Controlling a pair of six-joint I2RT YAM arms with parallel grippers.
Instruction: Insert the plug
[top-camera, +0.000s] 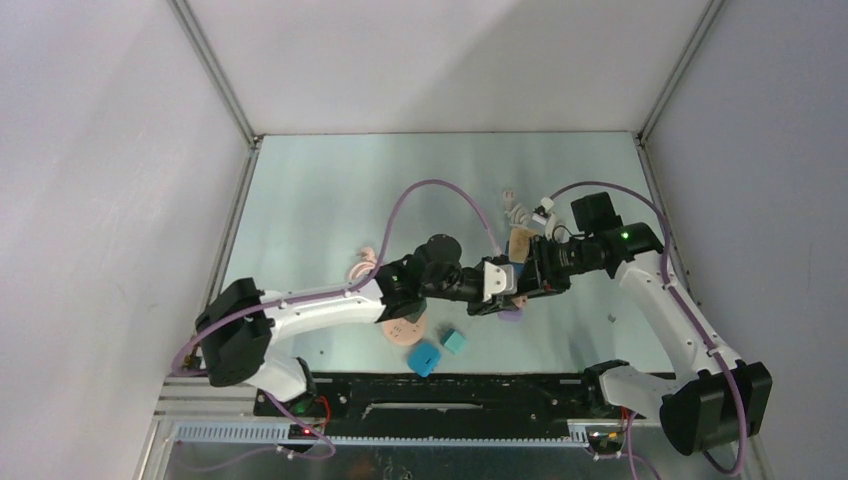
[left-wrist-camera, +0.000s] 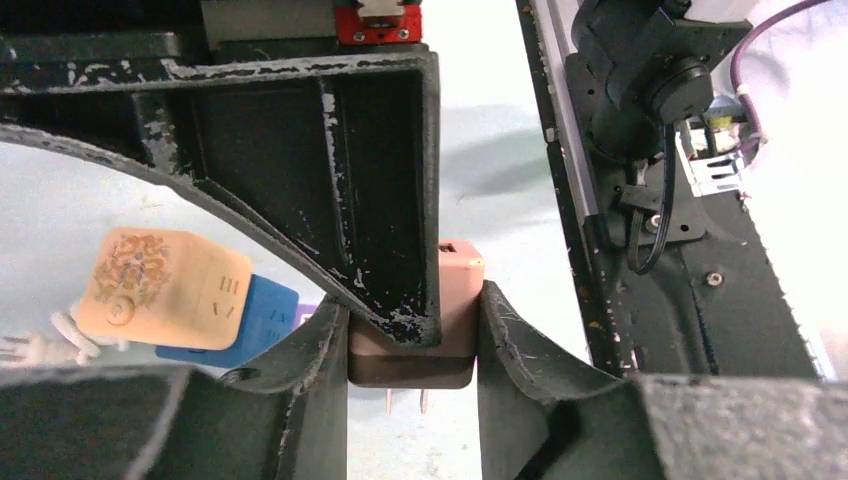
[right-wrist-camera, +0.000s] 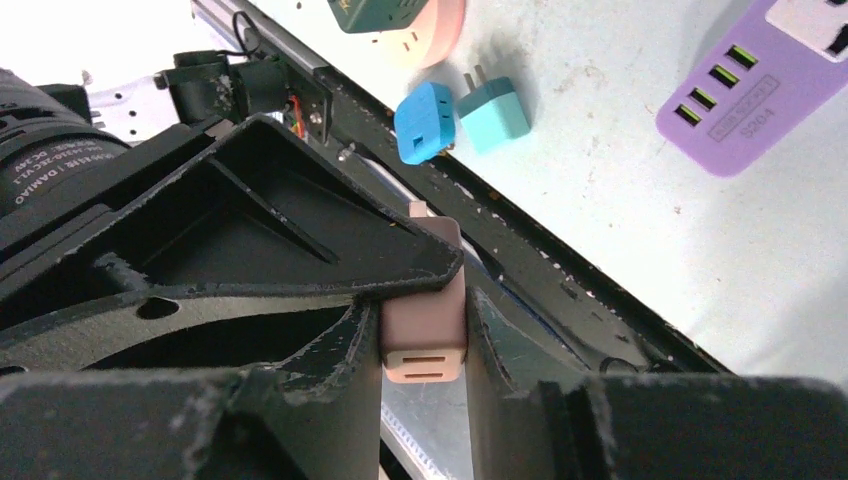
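Observation:
A pink plug (left-wrist-camera: 415, 365) with two pins pointing down sits between both grippers, over the right-middle of the table. In the left wrist view my left gripper is shut on it; the other gripper's black body covers its upper part. In the right wrist view my right gripper has its fingers at either side of the same plug (right-wrist-camera: 422, 335); whether they grip it is unclear. In the top view both grippers meet, largely hiding the plug. A purple power strip (right-wrist-camera: 745, 100) lies on the table below.
A tan block (left-wrist-camera: 170, 285) on a blue piece (left-wrist-camera: 255, 320) and a coiled white cable (top-camera: 515, 210) lie behind. Cyan (right-wrist-camera: 492, 118) and blue (right-wrist-camera: 423, 122) pieces and a round pink item (top-camera: 400, 330) lie left toward the front. The back-left table is clear.

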